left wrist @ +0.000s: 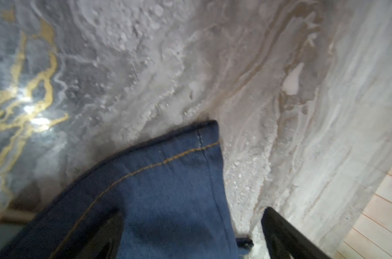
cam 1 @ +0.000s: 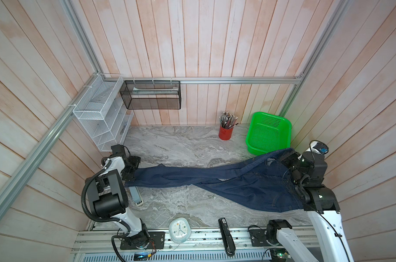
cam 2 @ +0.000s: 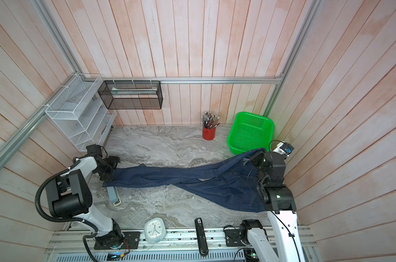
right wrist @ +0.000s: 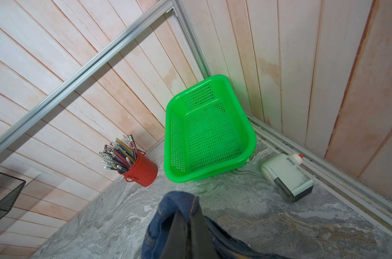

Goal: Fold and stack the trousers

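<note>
Dark blue trousers (cam 1: 250, 183) lie stretched across the table, legs to the left and the wider waist end to the right. At the leg end, my left gripper is open; its blurred fingers stand on either side of the stitched hem corner (left wrist: 191, 159), with no grip on it. On the far side of the waist, my right gripper is shut on a bunched fold of the trousers (right wrist: 176, 202), raised near the green basket. Contact between the left fingers and the cloth is not clear.
The green basket (cam 1: 267, 133) stands empty at the back right, beside a red pencil cup (cam 1: 225, 133). A white bottle (right wrist: 286, 174) sits by the right wall. A grey-blue object (cam 1: 136, 196) lies partly under the leg end. Behind the legs the table is clear.
</note>
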